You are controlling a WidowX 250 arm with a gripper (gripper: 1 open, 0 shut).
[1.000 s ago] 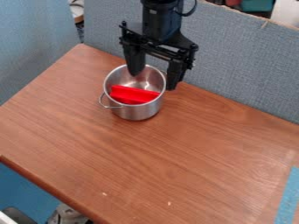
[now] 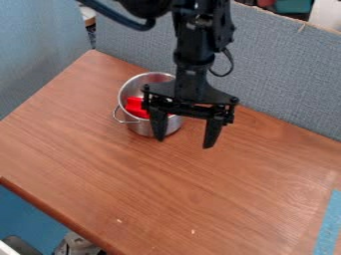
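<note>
A steel pot (image 2: pixel 132 92) with a wire handle stands toward the back of the wooden table (image 2: pixel 134 189), with a red object (image 2: pixel 135 106) inside it. My black gripper (image 2: pixel 185 137) is open, its two fingers pointing down in front of the pot and over its right part, hiding much of the pot and the red object. I see nothing between the fingers.
Grey padded walls (image 2: pixel 286 78) line the back and left of the table. The front and right of the wooden top are clear. A blue strip (image 2: pixel 328 224) lies at the right edge.
My gripper has moved from above the back of the pot toward the camera, coming lower in the view, in front of the pot. The pot looks unmoved.
</note>
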